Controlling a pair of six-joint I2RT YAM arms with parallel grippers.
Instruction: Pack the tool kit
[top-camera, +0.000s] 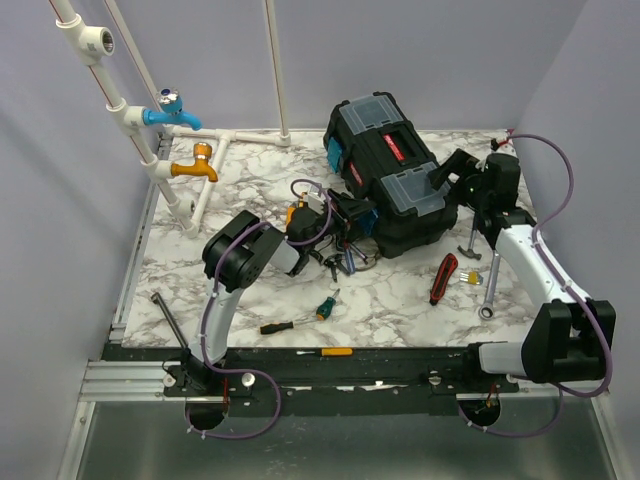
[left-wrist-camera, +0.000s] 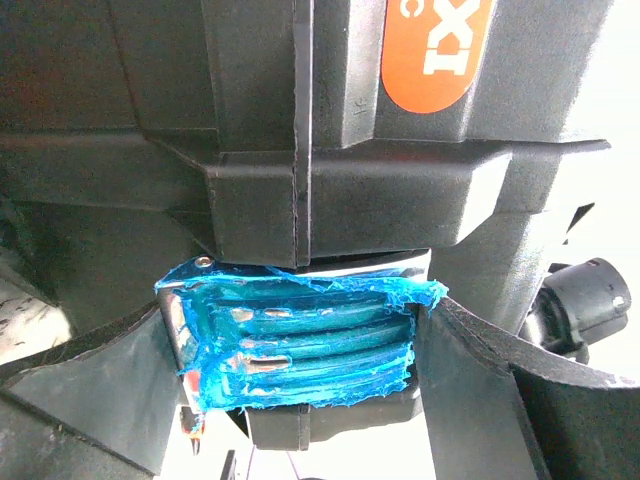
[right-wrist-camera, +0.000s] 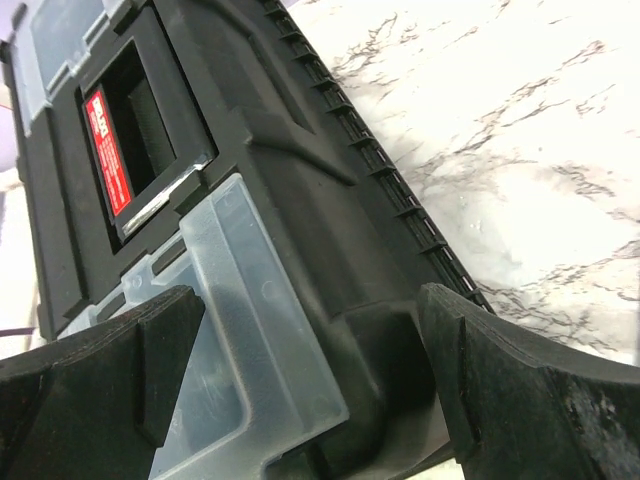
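A closed black toolbox (top-camera: 392, 150) with clear lid compartments lies diagonally at the back of the table. Its near blue latch (left-wrist-camera: 300, 345) fills the space between the fingers of my left gripper, which stands open with one finger close along each side; contact is hard to judge. From above, that gripper (top-camera: 358, 210) hides most of the latch. My right gripper is open above the box's right end, nothing held, a finger to either side of the corner in its view. Loose tools include a red-black cutter (top-camera: 443, 278), a hammer (top-camera: 470, 238) and a wrench (top-camera: 490, 287).
Pliers and other small tools (top-camera: 345, 262) lie just under the left gripper. Screwdrivers (top-camera: 326, 305) are at the front, and a pipe frame with an orange tap (top-camera: 196, 166) stands at the left. Bare marble shows at front centre.
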